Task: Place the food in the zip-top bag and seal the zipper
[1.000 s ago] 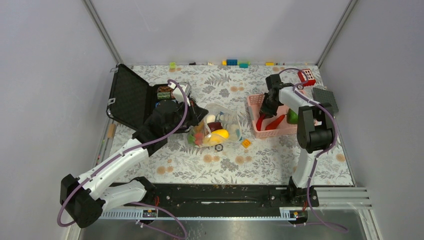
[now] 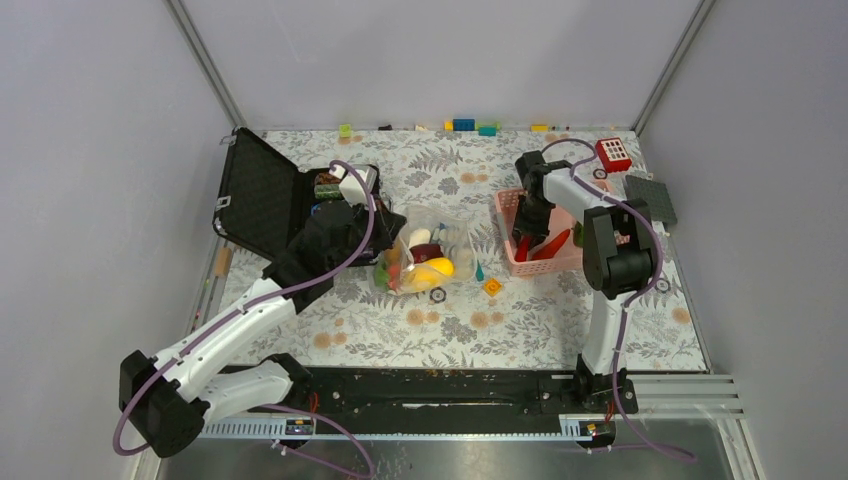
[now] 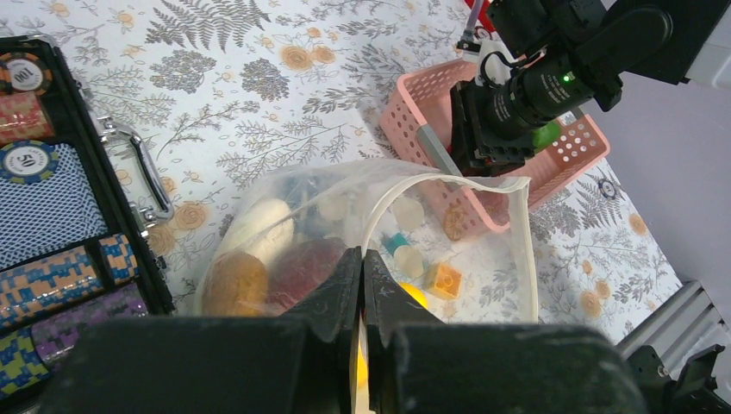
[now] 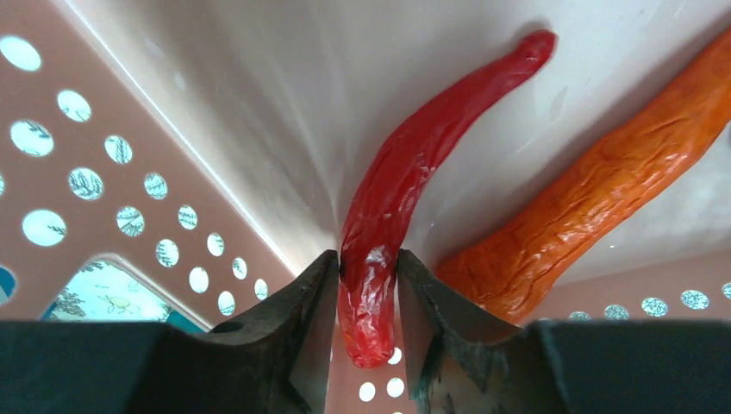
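Observation:
The clear zip bag [image 2: 450, 250] holds toy food, including a white piece, a dark red one and a yellow one. My left gripper is shut at the bag's opening, on its edge. In the pink basket [image 2: 508, 215], my right gripper is around a red chili [image 4: 405, 172], its fingertips either side of the lower part; whether they grip it is unclear. An orange-red pepper [image 4: 603, 190] lies beside it, and a green piece [image 3: 545, 136] is partly hidden behind the arm.
An open black case with poker chips [image 3: 52, 276] stands left of the bag. An orange block [image 2: 492, 287] lies between bag and basket toward the front. Small blocks line the back edge; the front table area is clear.
My right gripper has shifted slightly within the basket, down toward the red chili, and its arm has swung a little left. The left arm is nearly still.

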